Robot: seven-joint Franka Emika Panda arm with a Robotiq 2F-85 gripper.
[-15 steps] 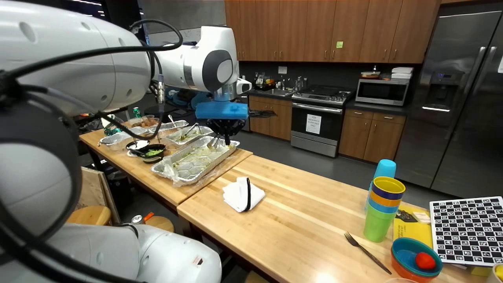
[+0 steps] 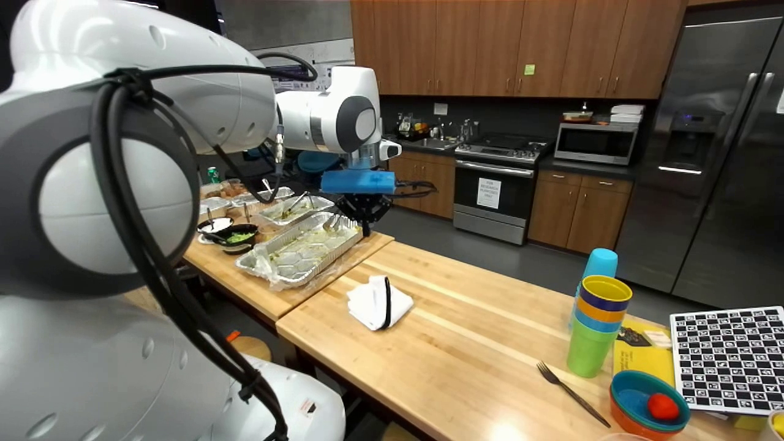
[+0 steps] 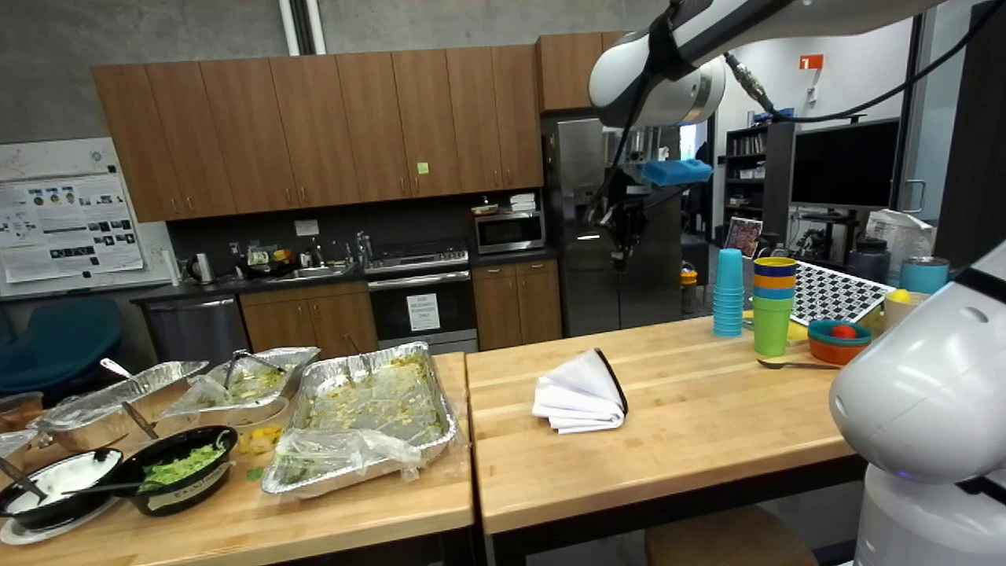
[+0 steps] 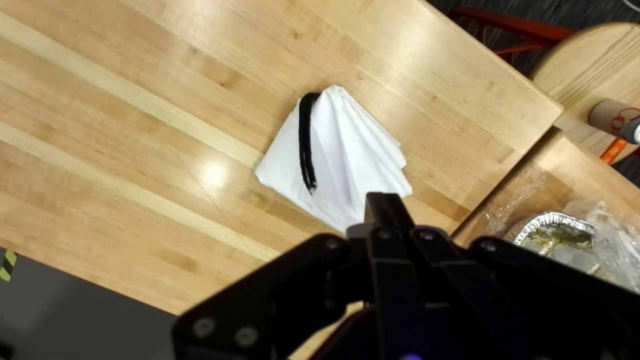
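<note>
A folded white cloth (image 2: 380,302) with a black strip along one edge lies on the wooden table. In the second exterior view the cloth (image 3: 577,395) sits near the table's left end. Seen from above, the cloth (image 4: 354,156) is fanned in pleats, its black strip (image 4: 306,141) uppermost. My gripper appears shut, its dark fingertips together and nothing showing between them; they overlap the cloth's lower edge in the wrist view. From outside, the gripper (image 2: 365,229) hangs in the air well above the tabletop, apart from the cloth.
Foil food trays (image 3: 368,415) and black bowls (image 3: 174,472) cover the adjoining table on the left. Stacked cups (image 2: 593,327), a fork (image 2: 573,394) and bowls with a red ball (image 2: 663,407) stand at the right end. Bare wood surrounds the cloth.
My arm has swung, its upper links shifting right in exterior view 1. The gripper has moved slightly right and down there. The cloth and the tableware have stayed put.
</note>
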